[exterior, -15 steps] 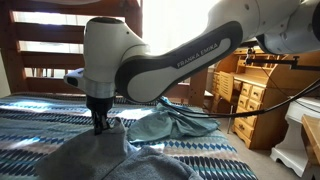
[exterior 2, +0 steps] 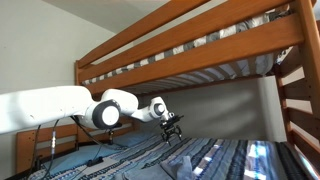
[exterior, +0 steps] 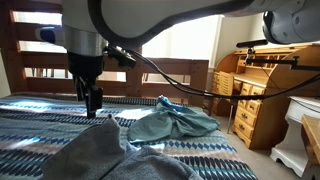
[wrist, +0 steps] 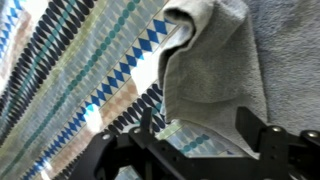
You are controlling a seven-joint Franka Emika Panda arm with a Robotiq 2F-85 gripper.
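Observation:
A grey cloth (exterior: 125, 160) lies rumpled on the striped bed at the front, its peak standing up. My gripper (exterior: 93, 108) points down just left of and above that peak, apart from it as far as can be judged. In the wrist view, the fingers of the gripper stand apart, and the folded edge of the grey cloth (wrist: 215, 75) lies beyond them. Nothing shows gripped. The second exterior view has the gripper (exterior 2: 171, 132) small and low over the bed, too small there to read its fingers.
A blue-green cloth (exterior: 172, 122) lies farther back on the bed. The striped bedspread (wrist: 75, 80) is bare left of the grey cloth. Wooden bunk rails (exterior 2: 190, 55) run overhead, and a wooden desk (exterior: 250, 100) stands at right.
My gripper was at the grey cloth's peak. It has risen and shifted slightly left, leaving the cloth standing in place, while the arm has climbed.

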